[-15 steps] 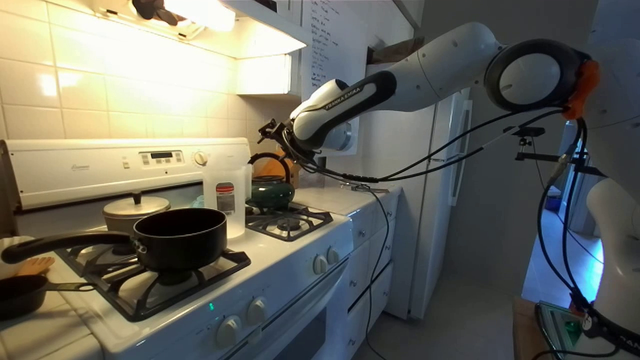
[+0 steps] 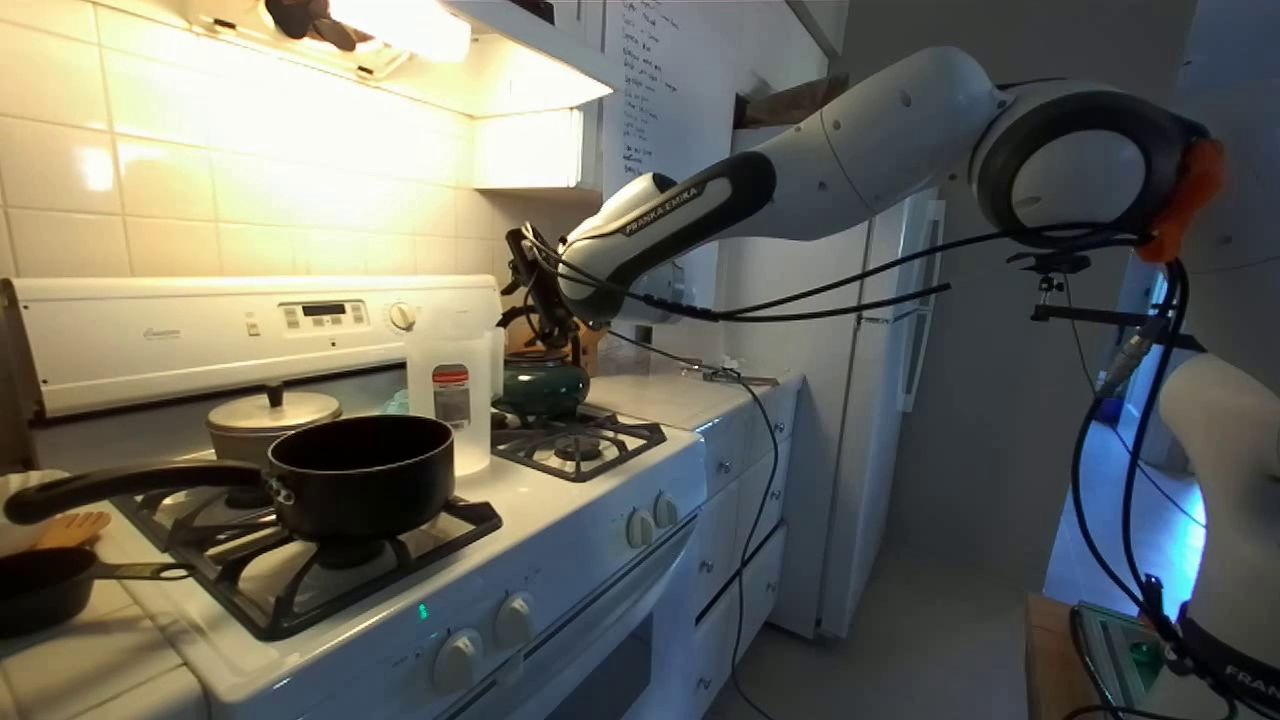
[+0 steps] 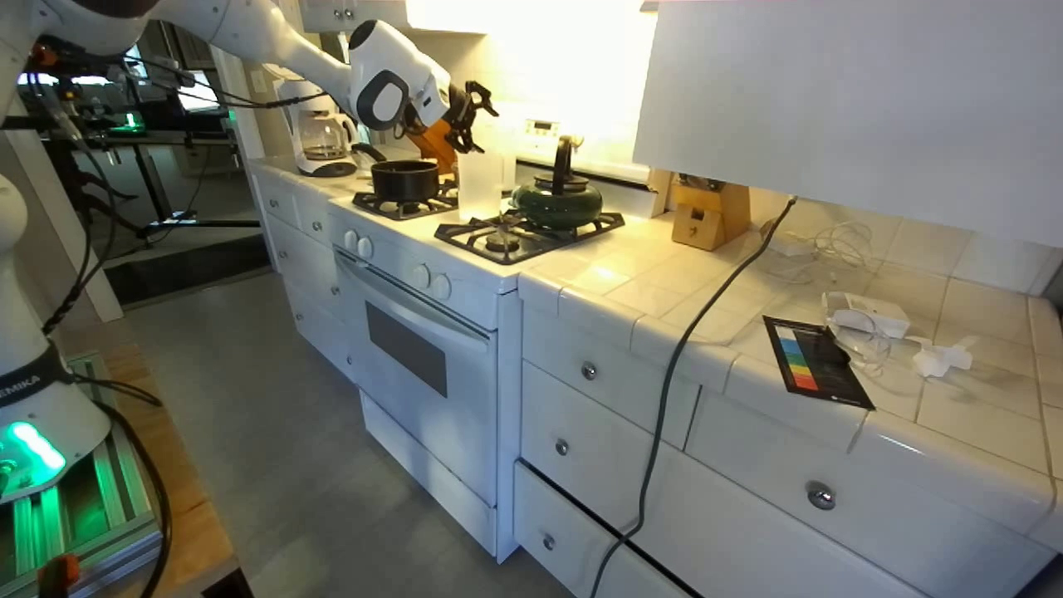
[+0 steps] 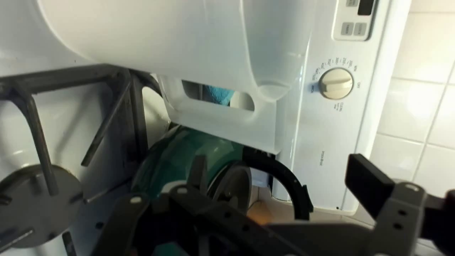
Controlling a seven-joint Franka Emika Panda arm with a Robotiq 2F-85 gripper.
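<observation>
A dark green kettle (image 2: pixel 542 386) with a tall black handle stands on the stove's back burner; in exterior view 2 the kettle (image 3: pixel 558 203) sits upright on the grate. My gripper (image 3: pixel 480 124) is over the stove, tilted toward its back panel. In the wrist view the gripper has its fingers wide apart, and the kettle's arched handle (image 4: pixel 279 169) appears in the gap between them, with no visible grip on it. The green body (image 4: pixel 192 153) shows partly behind the left finger. How far the handle lies from the fingers is hard to judge.
A translucent white pitcher (image 2: pixel 474 420) stands close beside the kettle. A black saucepan (image 2: pixel 360 480) and a lidded grey pot (image 2: pixel 274 420) occupy the other burners. Behind is the stove's control panel (image 4: pixel 324 140). A knife block (image 3: pixel 709 214) stands on the counter.
My gripper has moved down and slightly left in exterior view 1, and its wrist has turned so the fingers point down toward the kettle's handle. The kettle has not moved.
</observation>
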